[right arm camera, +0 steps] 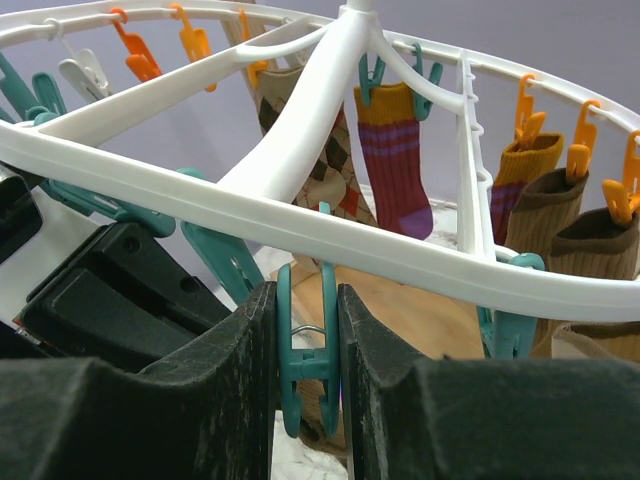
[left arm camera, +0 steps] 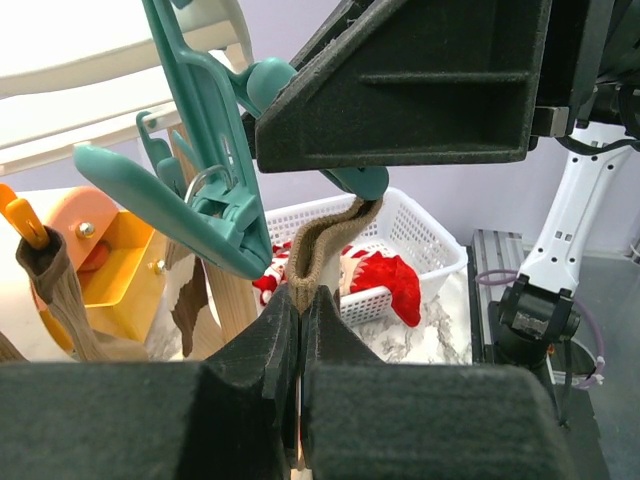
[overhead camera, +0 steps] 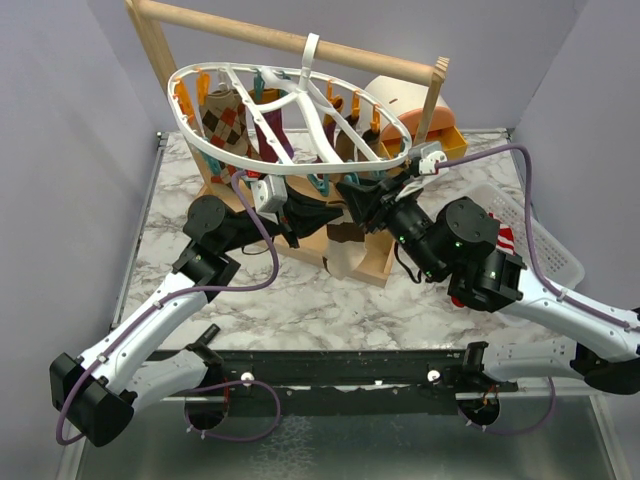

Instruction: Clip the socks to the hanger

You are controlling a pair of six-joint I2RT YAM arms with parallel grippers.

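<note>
A brown sock with a cream lower part [overhead camera: 344,258] hangs below the front of the white round hanger [overhead camera: 250,163]. My left gripper is shut on its cuff [left arm camera: 325,238], which stands up folded thin between the fingers. Beside it, my right gripper is shut on a teal clip [right arm camera: 308,358] at the hanger's front rim, squeezing its upper ends. Brown fabric shows behind the clip's lower legs, which stand apart. In the left wrist view the cuff's far edge meets the clip's tip [left arm camera: 372,184]; whether cloth lies between the legs I cannot tell.
Other socks, such as an argyle one [overhead camera: 223,120], hang from the hanger. Empty teal clips [right arm camera: 223,258] flank the held one. A wooden frame [overhead camera: 290,40] stands around the hanger, and a white basket [overhead camera: 548,250] is at the right.
</note>
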